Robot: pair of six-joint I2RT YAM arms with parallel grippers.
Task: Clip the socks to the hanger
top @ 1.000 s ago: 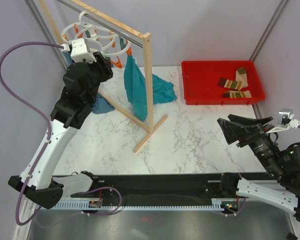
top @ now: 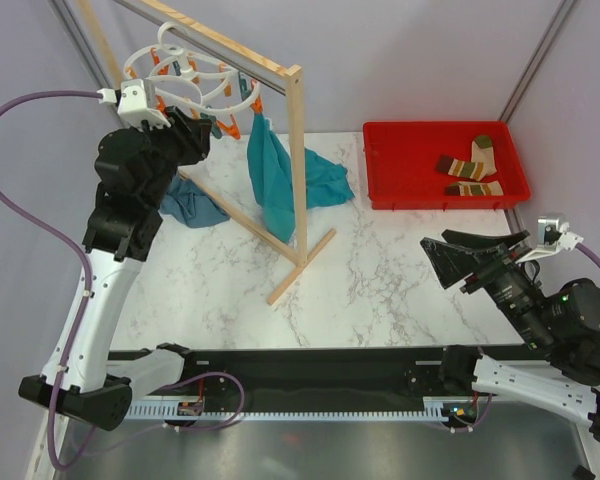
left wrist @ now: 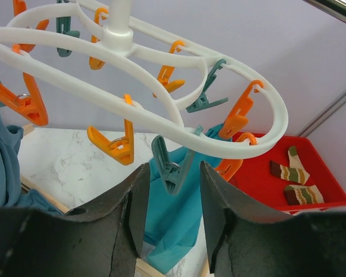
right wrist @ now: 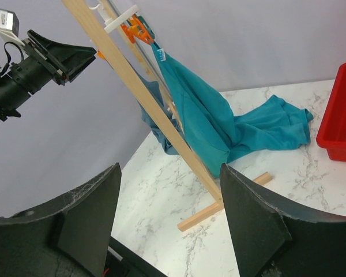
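The white round hanger (left wrist: 187, 141) hangs from the wooden frame, ringed with orange and grey-green clips. My left gripper is part open just in front of it. Between and beyond its fingertips shows a grey-green clip (left wrist: 172, 173), not visibly gripped. Several striped socks (top: 467, 168) in brown, green and cream lie in the red bin at the back right. Over the right front of the table my right gripper stands open, its fingers wide apart and nothing between them. A teal cloth (right wrist: 199, 107) hangs from an orange clip (right wrist: 139, 30) and trails onto the table.
The red bin (top: 380, 203) stands at the table's back right. A wooden post (top: 297, 165) with a foot bar (top: 302, 267) rises right of the hanger. A blue-grey cloth (top: 192, 205) is at the left. The marble tabletop (top: 390, 270) is clear in front of the bin.
My left gripper has shifted leftward along the hanger's front. The right gripper has moved a little to the left. Hanger, cloths and socks look unmoved.
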